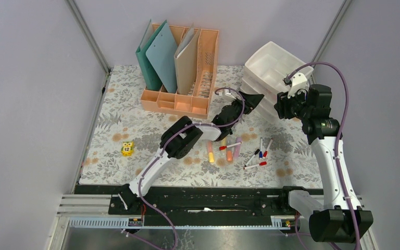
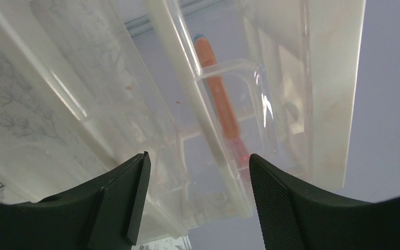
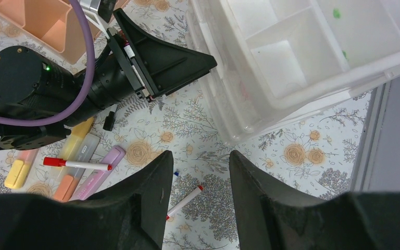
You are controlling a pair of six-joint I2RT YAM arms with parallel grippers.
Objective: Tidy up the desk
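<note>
A white stacked drawer organizer (image 1: 271, 67) stands at the back right. My left gripper (image 1: 252, 101) is at its left side; in the left wrist view its fingertips face the clear drawer walls (image 2: 213, 146), and what is between them cannot be made out. An orange highlighter (image 2: 221, 99) shows inside the clear plastic. My right gripper hangs over the organizer's front right, fingers apart with nothing between them. Several highlighters (image 1: 229, 153) and markers (image 1: 255, 164) lie on the desk's front middle.
A peach file organizer (image 1: 205, 57) holding folders (image 1: 161, 57) stands at the back left. A small yellow clock (image 1: 127, 148) lies on the left. The desk's left and front left are otherwise clear.
</note>
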